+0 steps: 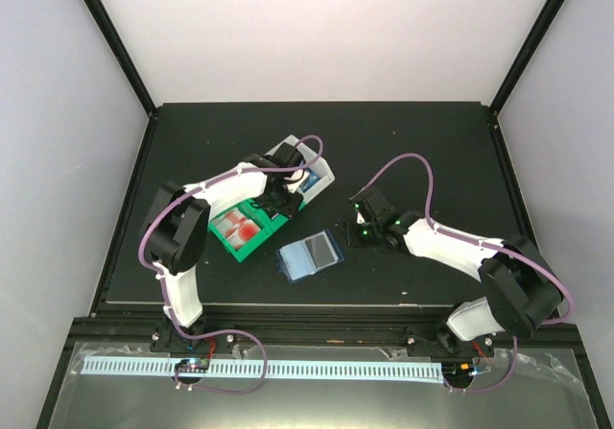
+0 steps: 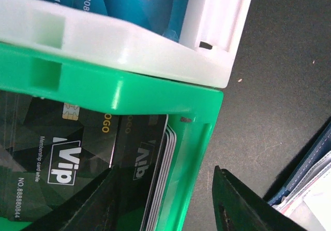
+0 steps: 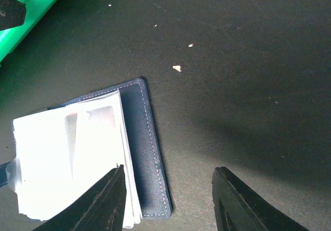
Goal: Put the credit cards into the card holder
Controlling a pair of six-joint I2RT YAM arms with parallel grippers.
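Note:
Black Vip cards [image 2: 65, 161] lie in a compartment of the green tray [image 2: 197, 153], with a stack of card edges showing along its right wall. My left gripper is open over this stack, one finger above the cards and the other beyond the tray's outer wall. No card is gripped there. The card holder [image 1: 310, 254], dark blue with clear and whitish sleeves, lies open on the table, right of the tray. My right gripper is open and empty by the holder's stitched edge, its left finger [image 3: 111, 192] overlapping the sleeves in view.
A white tray [image 2: 214, 32] with blue cards [image 2: 139, 6] adjoins the green one at the back. Red-and-white cards [image 1: 236, 227] fill the green tray's front compartment. The black table [image 1: 422, 151] is free behind and right of the right gripper.

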